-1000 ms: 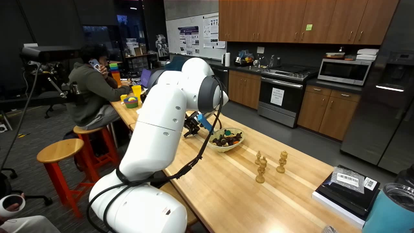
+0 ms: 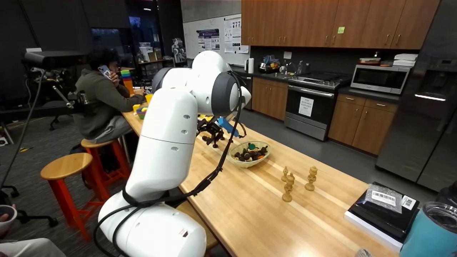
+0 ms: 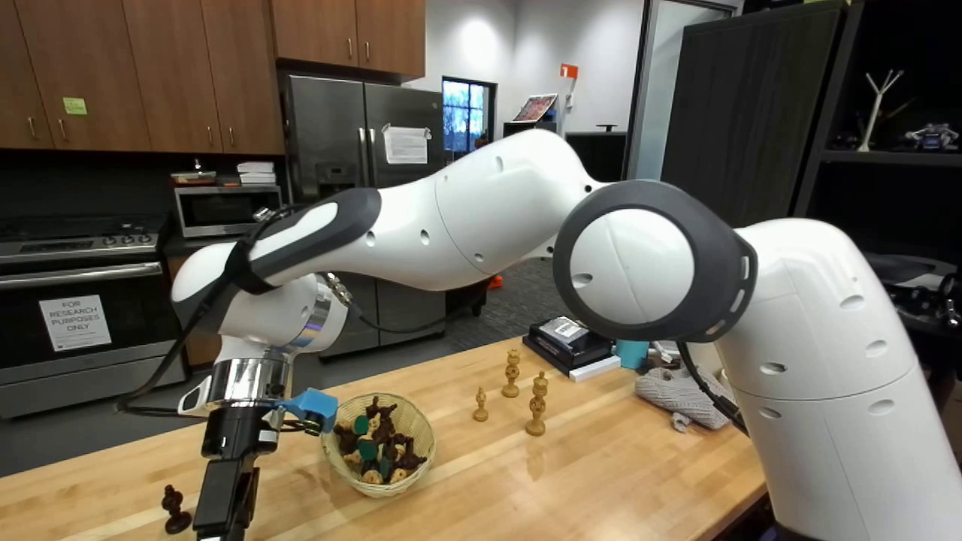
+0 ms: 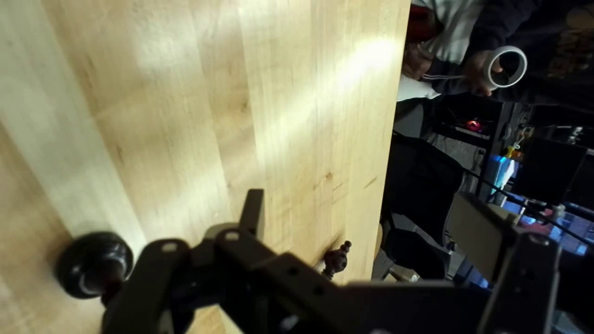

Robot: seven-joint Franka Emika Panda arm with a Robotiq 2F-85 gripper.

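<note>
My gripper stands open, its black fingers [image 4: 252, 214] wide apart with nothing held between them. A dark chess piece [image 4: 95, 266] with a round base lies in the lower left of the wrist view, outside the fingers and partly hidden by the gripper. Another dark piece [image 4: 336, 259] shows farther off near the table's edge, seen through the gap between the fingers. In exterior view 2 a dark piece [image 3: 176, 510] stands upright beside the gripper, whose fingertips run toward the bottom edge. A wicker basket [image 3: 424, 428] holds dark and light pieces.
Three light wooden pieces, one of them tall [image 2: 288, 187], stand on the table past the basket. A black package [image 2: 385, 210] and a teal tumbler [image 2: 430, 233] occupy the table's end. Bare wood [image 4: 184, 111] fills much of the wrist view.
In exterior view 1 the arm has swung left and its elbow has risen. The gripper has risen, and a dark upright shape now shows beside it.
</note>
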